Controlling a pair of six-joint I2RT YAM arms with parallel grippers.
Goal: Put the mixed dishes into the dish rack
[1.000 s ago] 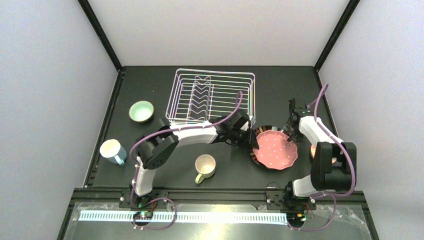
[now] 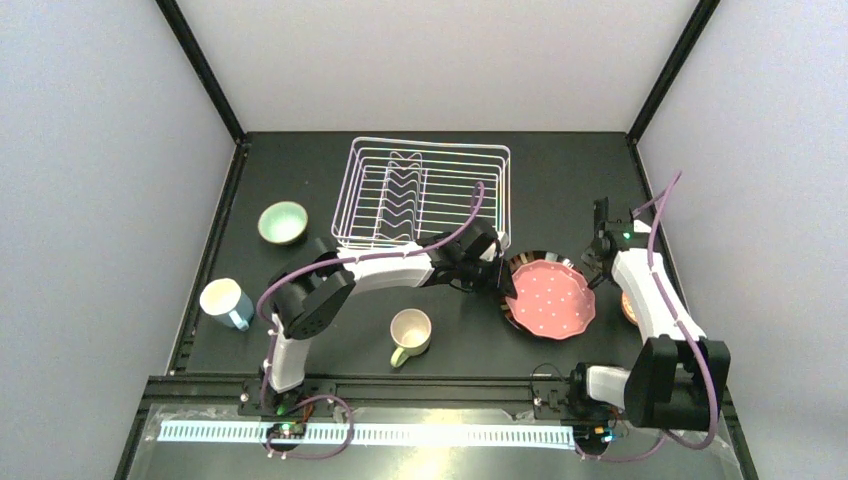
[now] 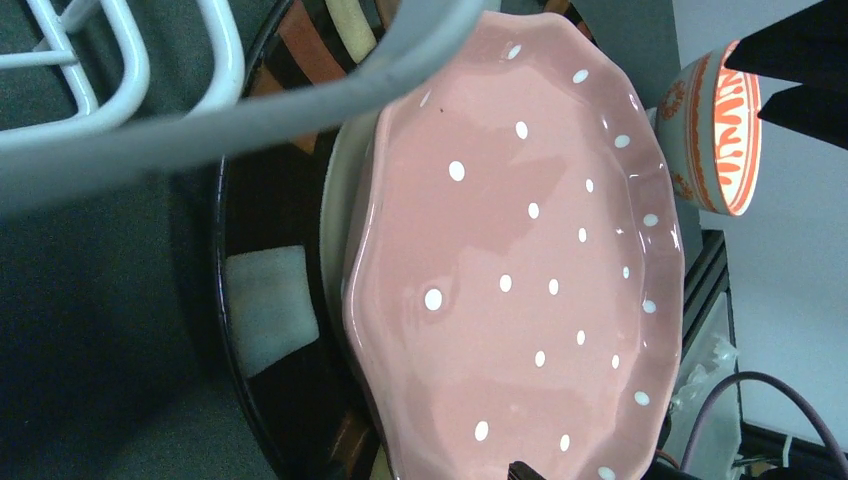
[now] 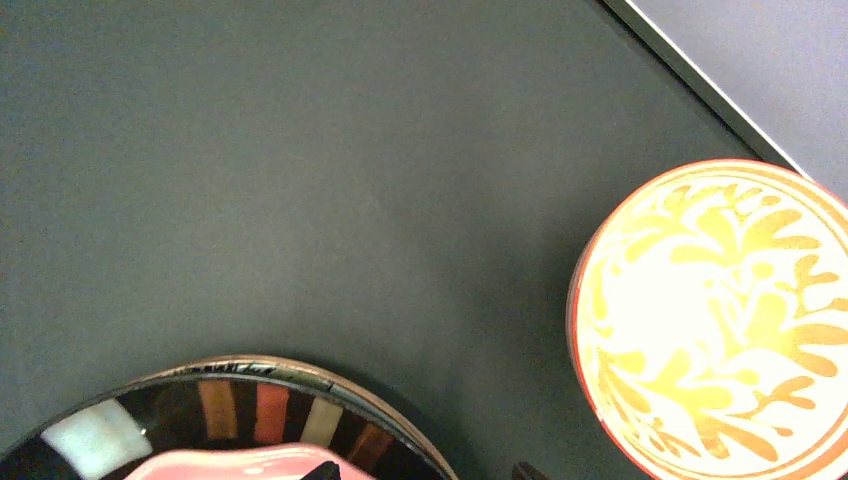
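Note:
A pink scalloped plate with white dots (image 2: 550, 300) lies on a dark plate with coloured blocks (image 2: 515, 318). Between them the left wrist view shows a pale rim (image 3: 345, 215). At the pink plate's left edge is my left gripper (image 2: 508, 284), open; its fingers are mostly out of its own wrist view. My right gripper (image 2: 594, 274) stands open beyond the stack's right edge, its fingertips (image 4: 528, 471) apart with nothing between them. An orange-patterned bowl (image 4: 710, 320) sits right of the stack, largely under the right arm from above. The white wire dish rack (image 2: 425, 147) looks empty.
A green bowl (image 2: 283, 222) and a blue-white mug (image 2: 227, 302) stand at the left. Another cup with a yellow-green handle (image 2: 410, 332) is at front centre. The left arm crosses in front of the rack. Table behind the stack is clear.
My right gripper has drawn back rightward, from over the pink plate's upper right edge to beside the stack. The left arm and the dishes have stayed put.

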